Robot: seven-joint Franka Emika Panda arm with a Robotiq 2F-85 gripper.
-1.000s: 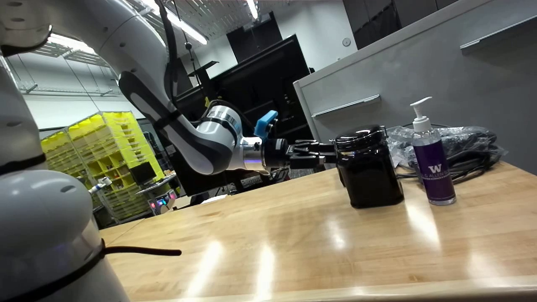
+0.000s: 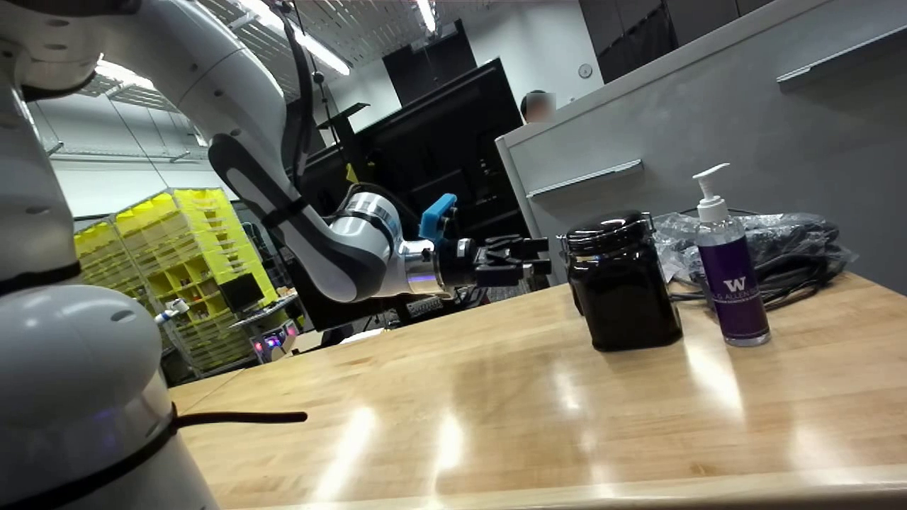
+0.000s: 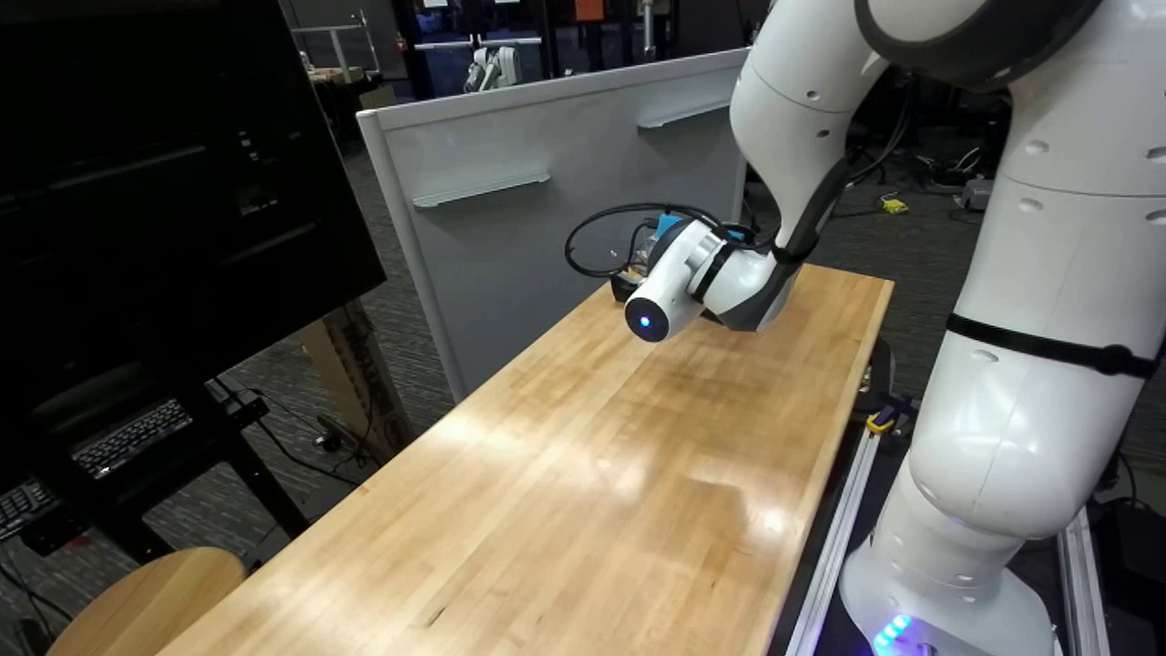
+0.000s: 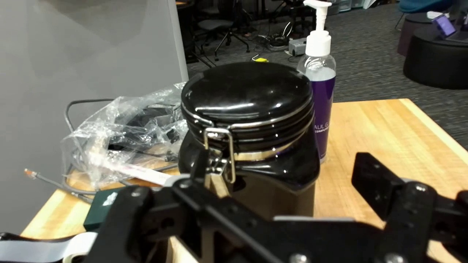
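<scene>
A glossy black jar [image 2: 625,293] with a domed lid and a wire clasp [image 4: 221,151] stands upright on the wooden table, its lid down. To its left in exterior view 1, my gripper [image 2: 539,258] is level with the jar's upper part, a small gap short of it. The wrist view shows the fingers open, with one finger [image 4: 373,186] to the right of the jar and the other overlapping the clasp side; nothing is held. Exterior view 2 hides the gripper behind the wrist. A clear pump bottle [image 2: 735,276] with a purple label stands close by the jar.
Clear plastic wrapping [image 4: 127,127] with dark cables lies behind the jar, near the grey partition [image 2: 723,127]. A dark green box [image 4: 101,209] sits at the wrist view's lower left. Most of the table [image 3: 525,481] is bare.
The gripper has drawn back to the left, opening a gap where its fingertips reached the jar. Jar and bottle stay in place. A person's head now shows behind the partition.
</scene>
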